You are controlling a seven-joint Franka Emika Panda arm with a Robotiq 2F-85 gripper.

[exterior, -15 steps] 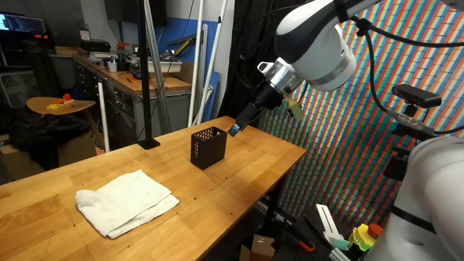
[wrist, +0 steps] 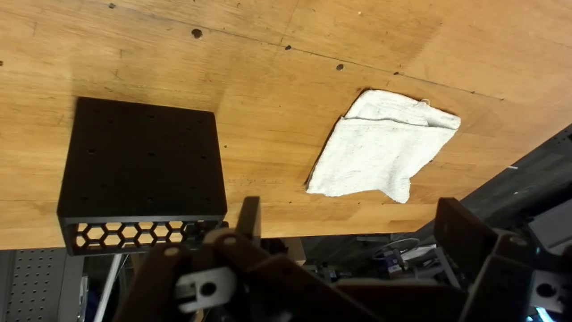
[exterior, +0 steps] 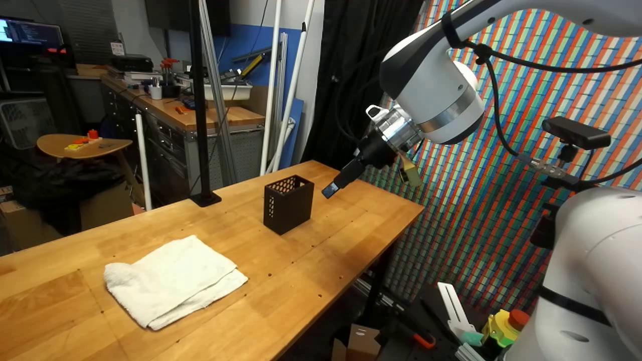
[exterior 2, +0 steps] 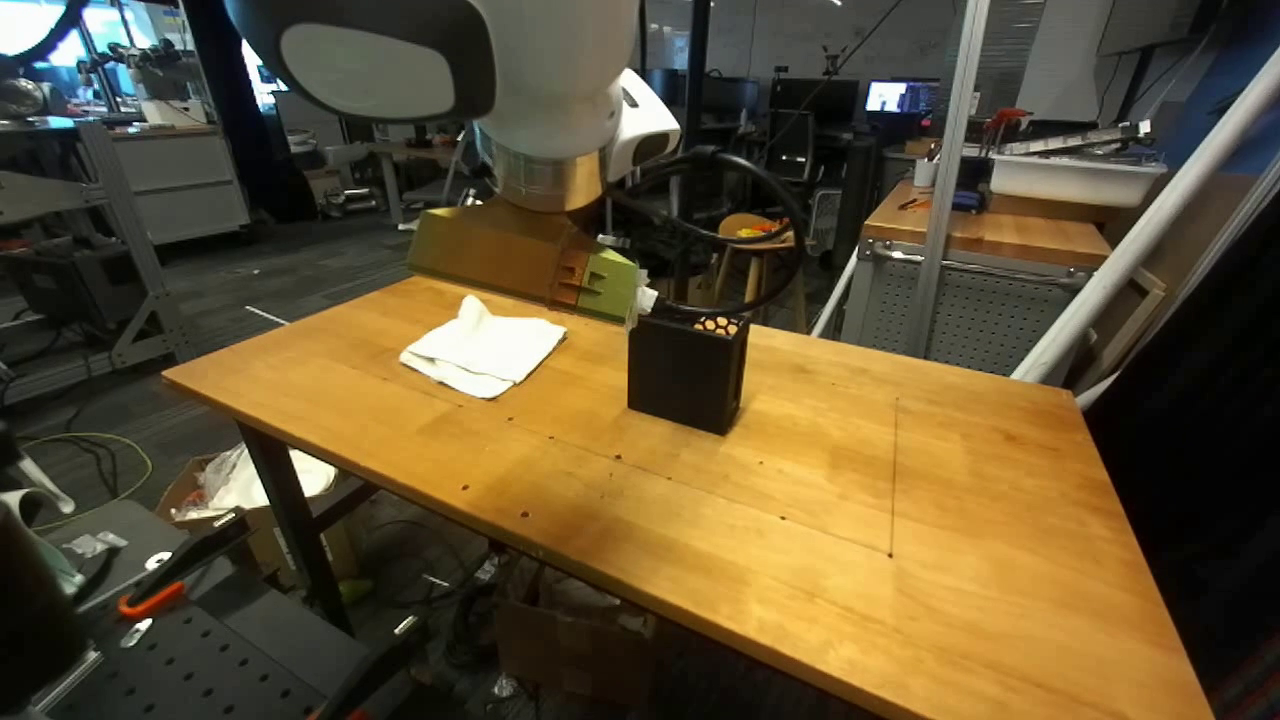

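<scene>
A black open-topped box (exterior: 289, 204) with honeycomb holes in its side stands upright on the wooden table. The folded white cloth (exterior: 174, 280) lies flat, well apart from the box (wrist: 142, 161). My gripper (exterior: 329, 190) hangs above the table beside the box, on the far-right side in exterior view 1. In the wrist view its fingers (wrist: 250, 214) are spread wide, so the gripper is open, with nothing held between them. The cloth (wrist: 378, 150) shows beyond the gap, down on the table. Exterior view 2 hides the fingertips behind the wrist housing.
The wooden table (exterior 2: 828, 480) is bare apart from the box and cloth. A black post (exterior: 203, 150) stands at its back edge. White poles (exterior: 277, 90) lean behind it, and a cable (exterior 2: 768, 180) loops beside the wrist.
My gripper has moved lower and a little to the right in exterior view 1. The box and the cloth have stayed where they were.
</scene>
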